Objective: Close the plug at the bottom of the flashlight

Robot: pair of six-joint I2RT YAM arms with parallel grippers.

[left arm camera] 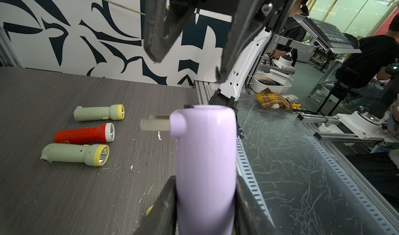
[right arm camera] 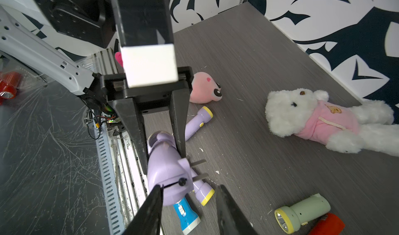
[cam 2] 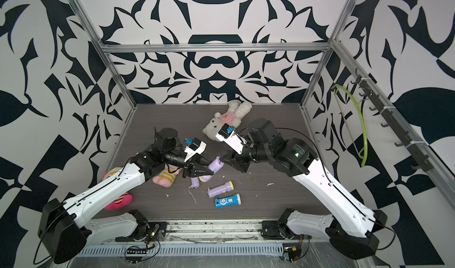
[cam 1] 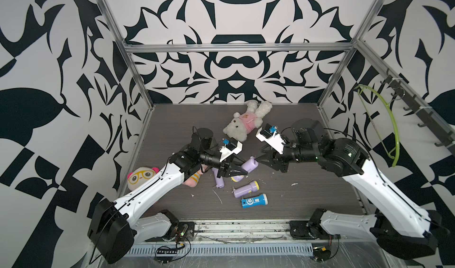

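Observation:
My left gripper [cam 1: 241, 166] is shut on the body of a lilac flashlight [left arm camera: 205, 164], held up off the table. At the flashlight's free end, a small lilac plug piece [left arm camera: 177, 124] carries metal prongs [right arm camera: 200, 176] that stick out sideways. In the right wrist view that end faces my right gripper, whose fingers stand apart with nothing gripped between them. The same gripper appears just beyond the flashlight's end in the left wrist view, with a gap between them.
Beneath the held flashlight lie other lilac flashlights [cam 1: 245, 189] and a blue one [cam 1: 254, 200]. Green flashlights [left arm camera: 76, 153] and a red one [left arm camera: 83, 133] rest toward the right side. A white plush bear [cam 1: 237, 128] lies behind; a pink plush toy [cam 1: 141, 177] is at left.

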